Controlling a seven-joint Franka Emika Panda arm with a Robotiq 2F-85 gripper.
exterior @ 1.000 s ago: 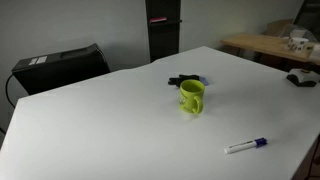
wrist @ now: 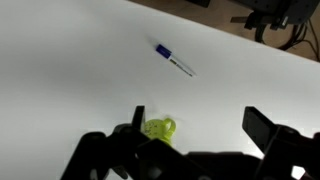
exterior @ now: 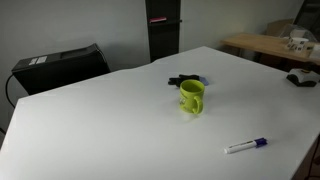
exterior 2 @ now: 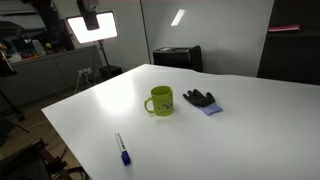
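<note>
A green mug (exterior: 192, 97) stands upright on the white table, its handle toward the front right in exterior view 1; exterior view 2 shows the same mug (exterior 2: 160, 101). Nearer the front lies a white marker with a blue cap (exterior: 246, 146), apart from the mug. From above, in the wrist view, the marker (wrist: 176, 60) is beyond my fingertips and the mug (wrist: 159, 129) is partly hidden by my gripper's dark body. My gripper is open high over the table, its fingers wide apart with nothing held.
Behind the mug lies a black glove (exterior 2: 201, 98) with a bluish cuff (exterior 2: 211, 109). A black case (exterior: 61, 71) sits at the table's far edge. Much of the white tabletop (exterior: 95, 125) is bare.
</note>
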